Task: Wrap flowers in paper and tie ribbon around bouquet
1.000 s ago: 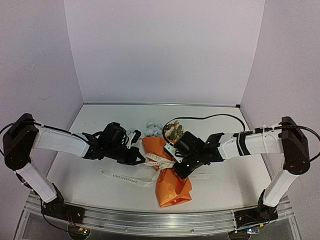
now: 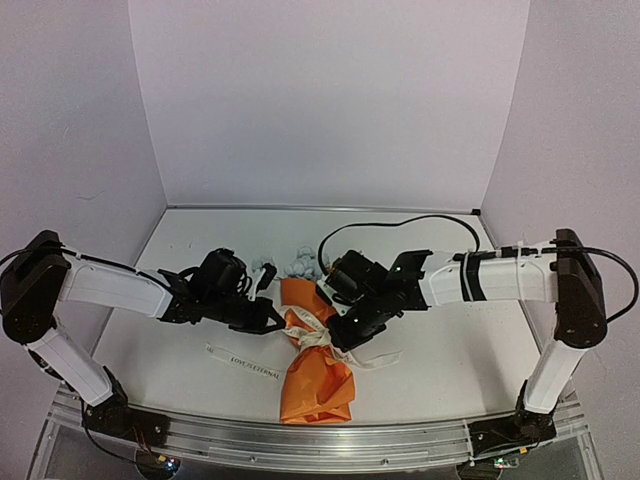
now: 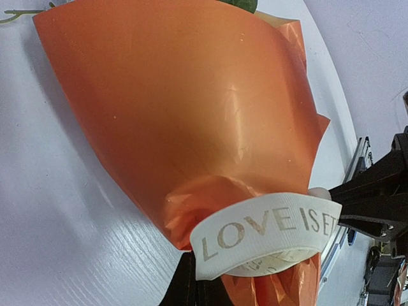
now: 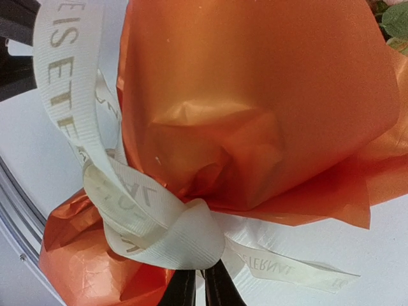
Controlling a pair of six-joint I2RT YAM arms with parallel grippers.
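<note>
The bouquet in orange wrapping (image 2: 316,393) lies on the table between both arms, its narrow neck circled by a cream ribbon (image 3: 268,223) with printed lettering. Shut on a stretch of this ribbon, my left gripper (image 2: 282,326) is left of the neck. At the neck's right side my right gripper (image 2: 334,342) has its closed fingertips (image 4: 220,280) at a ribbon fold (image 4: 201,236), seemingly pinching it. In the right wrist view, ribbon runs from the neck up to the left fingers. One lettered tail (image 2: 243,362) lies flat on the left, another (image 2: 376,361) to the right.
Pale blue-grey flowers (image 2: 304,263) lie behind the wrapping. A black cable (image 2: 400,221) arches over the right arm. The table's metal front edge (image 2: 320,425) is close to the wrapping's lower end. Table surface is free at far left and right.
The bouquet has shifted left and its lower end has swung left. My right gripper has moved left with it. The left gripper has barely moved. The bouquet's brownish flowers are now mostly hidden by the right arm.
</note>
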